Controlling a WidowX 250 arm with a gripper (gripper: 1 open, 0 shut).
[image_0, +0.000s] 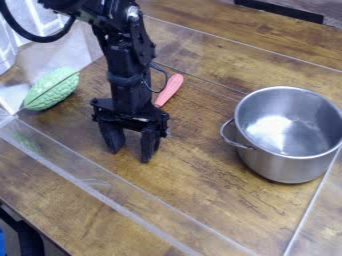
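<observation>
My black gripper is low over the middle-left of the wooden table, its two fingers apart and pointing down at the surface, with nothing visible between them. A pink elongated object lies behind it, just right of the arm. A green, textured oblong object lies on the left. A large steel pot with a side handle stands to the right, apart from the gripper.
The wooden table is clear in the front and at the back right. Clear strips or panels run along the left and front of the work area. A blue item shows at the lower left edge.
</observation>
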